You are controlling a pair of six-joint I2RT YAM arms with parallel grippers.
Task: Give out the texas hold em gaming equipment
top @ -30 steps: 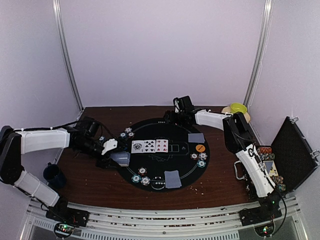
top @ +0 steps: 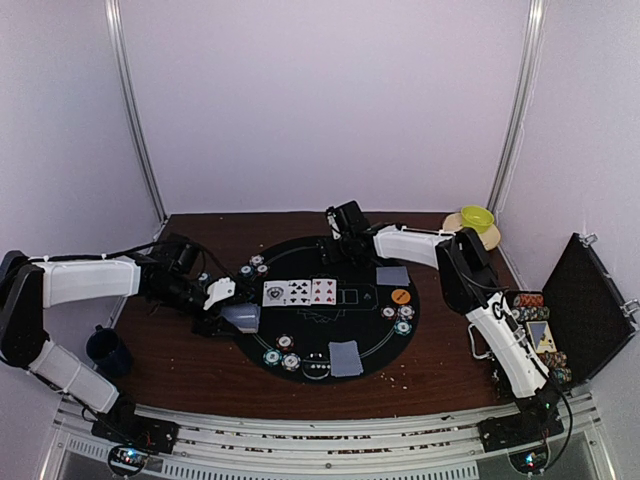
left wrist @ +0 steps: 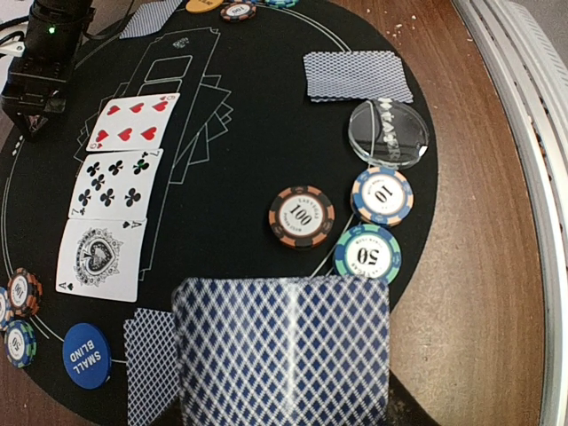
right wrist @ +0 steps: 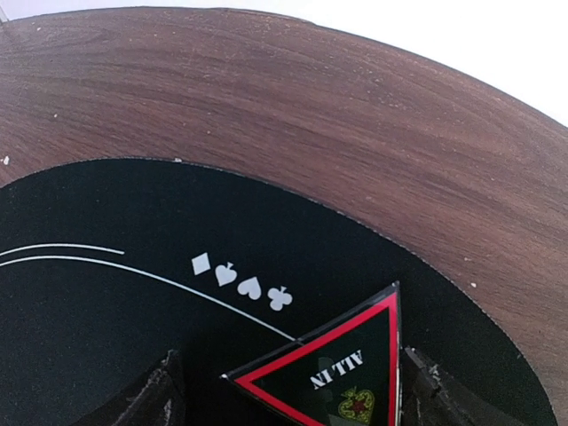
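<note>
A blue-and-white patterned deck of cards [left wrist: 284, 351] fills the bottom of the left wrist view; my left gripper [top: 225, 316] is shut on it at the mat's left side. Toward the far edge of the black mat [top: 352, 310] hovers my right gripper [top: 328, 248]. In the right wrist view its fingers [right wrist: 164, 390] stand apart on either side of a black triangular ALL IN marker [right wrist: 342, 368] with red borders. The left finger is clear of the marker; whether the right one touches it I cannot tell. Three face-up cards [left wrist: 117, 182] lie in a row at the mat's centre.
Chips [left wrist: 302, 216], a clear DEALER button [left wrist: 388, 133] and face-down cards [left wrist: 357, 75] lie on the near side. A blue SMALL BLIND button [left wrist: 87, 355] sits at the left, an orange button [top: 401, 296] at the right. An open chip case [top: 535, 335] stands far right, a dark mug [top: 108, 351] far left.
My right gripper has moved left and slightly down in the top view, along the mat's far edge. The left arm and the deck it holds have stayed put.
</note>
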